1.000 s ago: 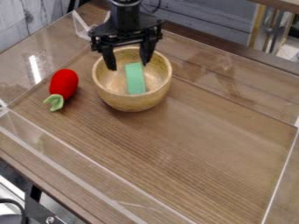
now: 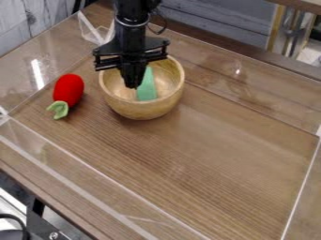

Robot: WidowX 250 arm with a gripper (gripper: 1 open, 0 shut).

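A wooden bowl (image 2: 170, 102) sits on the table in the upper middle of the camera view, with a pale green object (image 2: 146, 89) lying inside it. My black gripper (image 2: 129, 77) reaches down from the top over the left part of the bowl, its tips beside the green object and partly covering it. Whether the fingers are open or shut is hard to see. To the bowl's left lies a red vegetable-like object (image 2: 69, 90) with a green end.
The wooden table (image 2: 201, 173) is clear to the right and in front. A shelf-like wooden edge (image 2: 294, 7) is at the top right, and a grey panel runs along the top left.
The gripper has moved down and left over the bowl, toward the left side of the green object. The bowl and red object look about the same.
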